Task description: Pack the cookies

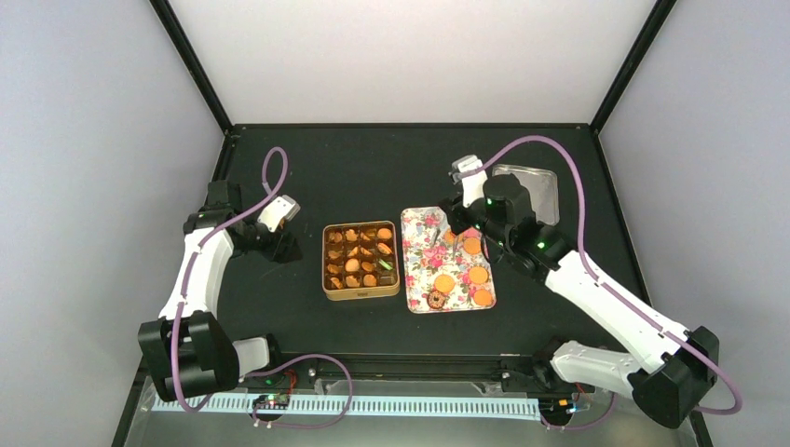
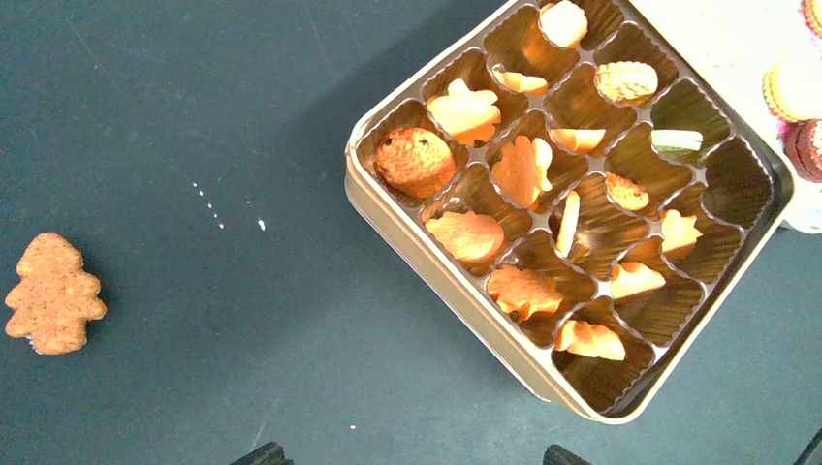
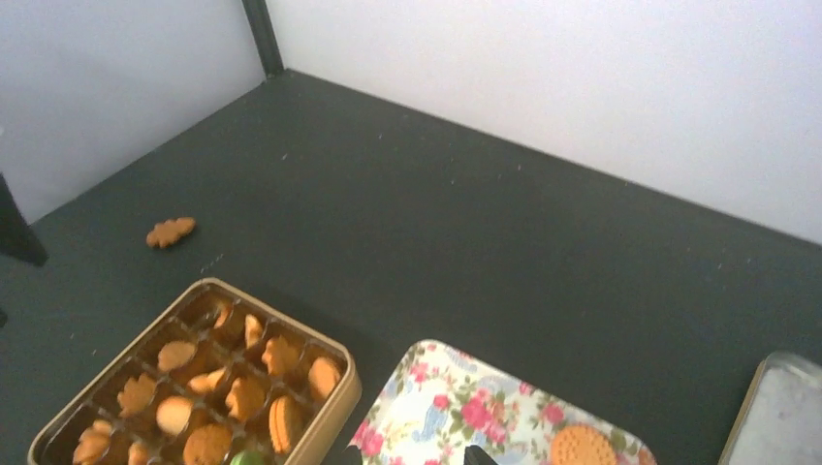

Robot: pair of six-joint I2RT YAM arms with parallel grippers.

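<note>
A gold box with a divided tray stands mid-table, cookies in most compartments. In the left wrist view the compartment at its right corner is empty; the one beside it holds a green-topped cookie. A brown tree-shaped cookie lies on the table left of the box. My left gripper is open, left of the box, nothing between its fingers. Over the floral tray hangs my right gripper, its fingertips apart. Only those tips enter the right wrist view, with no cookie visible between them.
Round cookies and a dark ring-shaped one lie on the floral tray. A bare metal tray sits at the back right, partly behind my right arm. The back middle of the table is free.
</note>
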